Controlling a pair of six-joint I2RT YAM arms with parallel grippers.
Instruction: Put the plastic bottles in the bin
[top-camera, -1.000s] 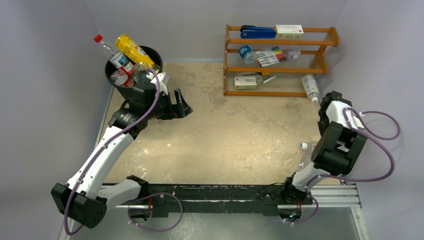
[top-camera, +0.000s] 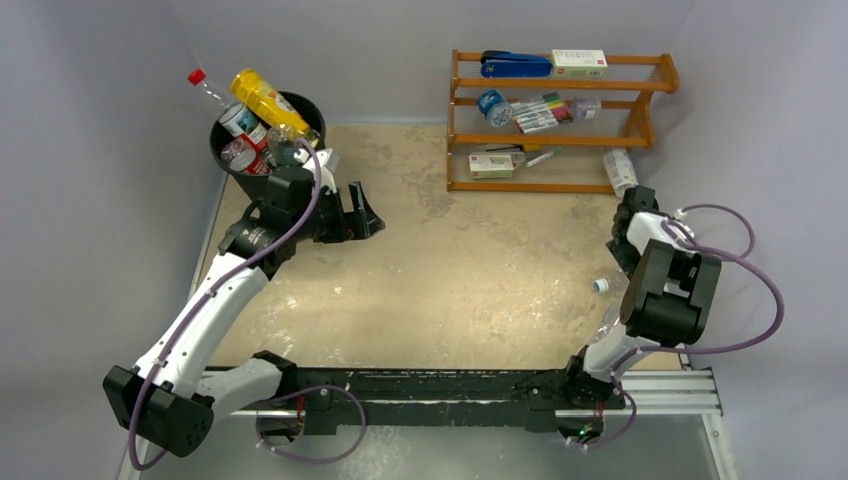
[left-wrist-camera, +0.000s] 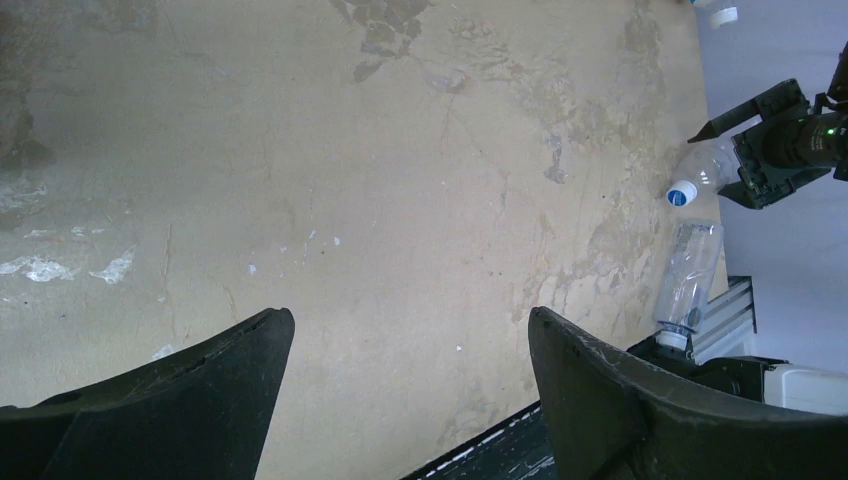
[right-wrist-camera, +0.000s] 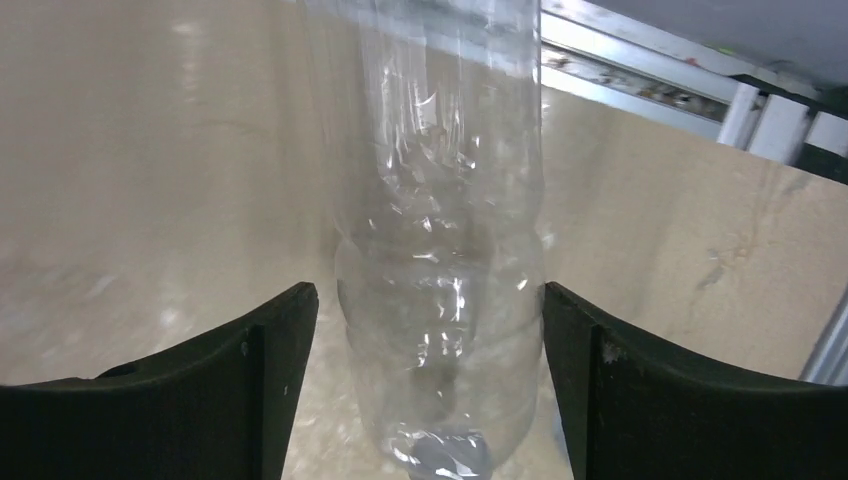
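Observation:
Clear bottles lie at the table's right edge: a small one with white-blue cap (left-wrist-camera: 682, 193) and another (left-wrist-camera: 688, 275) in front of it. In the right wrist view a clear bottle (right-wrist-camera: 437, 330) fills the space between my right gripper's fingers, which stand part open; whether they touch it I cannot tell. In the top view that gripper is partly hidden by its arm. My left gripper (top-camera: 365, 212) stands open over the table beside the black bin (top-camera: 240, 180), which holds several bottles, with nothing between its fingers.
A wooden rack (top-camera: 560, 187) with boxes, markers, jars and a white bottle (top-camera: 620, 172) stands at the back right. Grey walls bound the table. The middle of the table (top-camera: 450, 270) is clear.
My right gripper has moved leftward, and the small bottle's cap has shifted slightly left. The left arm is practically still.

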